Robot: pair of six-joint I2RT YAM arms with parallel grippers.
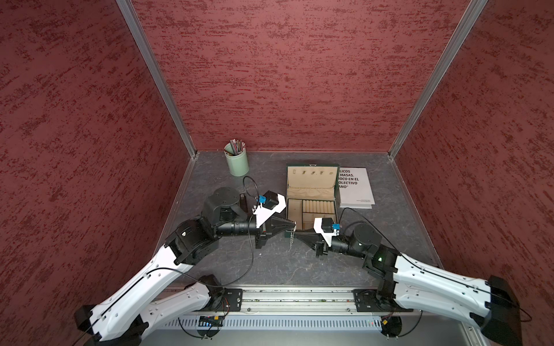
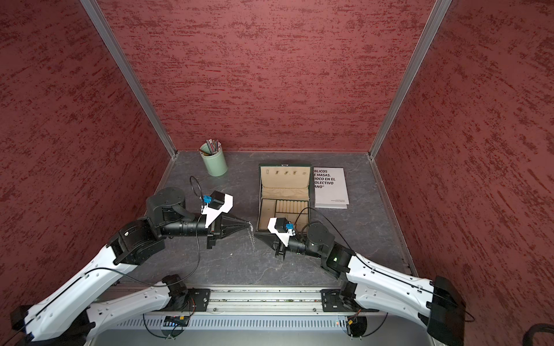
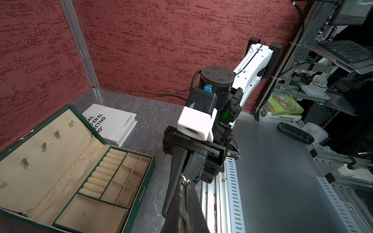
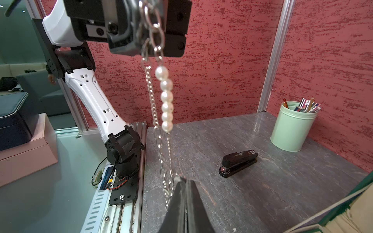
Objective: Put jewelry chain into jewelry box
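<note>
A silver chain with pearls (image 4: 167,97) hangs vertically from the tip of my left gripper (image 1: 291,225), which is shut on it. The shut tip of my right gripper is beside the dangling strands, at their lower part in the right wrist view, with nothing clearly between its fingers. The green jewelry box (image 1: 312,180) stands open behind both grippers, with ring rolls and several beige compartments in its tray (image 3: 89,213).
A white book (image 1: 356,187) lies right of the box. A mint pen cup (image 1: 237,161) stands at the back left. A black stapler (image 4: 237,162) lies on the left part of the table, whose front middle (image 1: 294,268) is clear.
</note>
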